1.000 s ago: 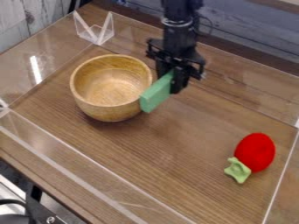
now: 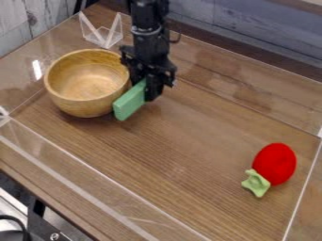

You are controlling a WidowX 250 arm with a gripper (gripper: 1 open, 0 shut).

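Observation:
My gripper (image 2: pixel 141 80) is shut on a green block (image 2: pixel 134 102), which hangs tilted just right of a tan wooden bowl (image 2: pixel 78 89), near or over its right edge. The arm rises toward the back of the table, and the fingertips are partly hidden behind the block.
A red oval object (image 2: pixel 274 162) with a pale green piece (image 2: pixel 257 183) lies at the right front of the wooden table (image 2: pixel 189 169). A clear plastic item stands at the far left edge. A dark cable is at the lower left. The middle and front of the table are otherwise clear.
The gripper and green block have moved left and slightly toward the front. The bowl now appears shifted left from where it was a second ago.

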